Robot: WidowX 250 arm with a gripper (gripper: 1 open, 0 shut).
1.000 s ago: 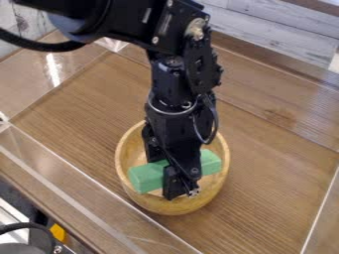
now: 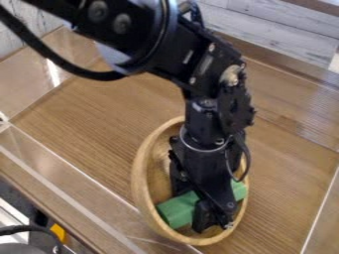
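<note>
A tan oval bowl [image 2: 149, 189] sits on the wooden table, partly behind the black gripper [image 2: 201, 198], which reaches down into it from above. A green object [image 2: 176, 210] lies low in the bowl under the gripper's fingers. The gripper appears shut on the green object, though its fingertips are largely hidden by its own body.
The wooden table [image 2: 99, 119] is clear at left and right, with a white plank wall [image 2: 259, 30] behind. A yellow object [image 2: 57, 232] and a black cable lie off the table's lower-left edge.
The arm and gripper have shifted right and down, and the bowl has moved rightward and toward the camera with the green object in it.
</note>
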